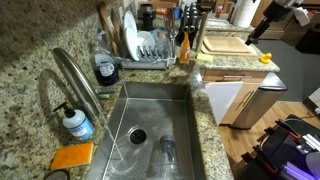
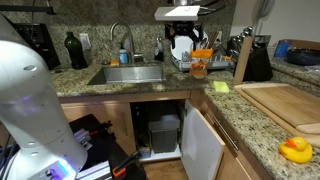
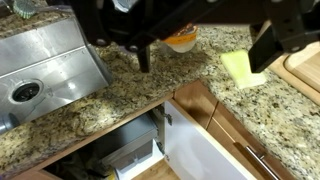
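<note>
High above the counter, at the top right of exterior view 1, hangs my gripper (image 1: pixel 262 32). In exterior view 2 the gripper (image 2: pixel 186 45) appears above the counter, in front of the dish rack, near an orange-and-clear container (image 2: pixel 199 66). Looking down in the wrist view, the dark fingers (image 3: pixel 143 60) stand far apart, with no object visibly held between them. Below and beyond them are the container (image 3: pixel 181 40), partly cut off by the gripper, and a yellow cloth or sponge (image 3: pixel 242 69) flat on the granite.
The steel sink (image 3: pixel 75 70) lies to the left in the wrist view. A white cabinet door (image 2: pixel 199 145) swings out below the counter, beside a grey bin (image 2: pixel 163 135). A cutting board (image 2: pixel 285 108) and rubber duck (image 2: pixel 296 150) occupy the right counter.
</note>
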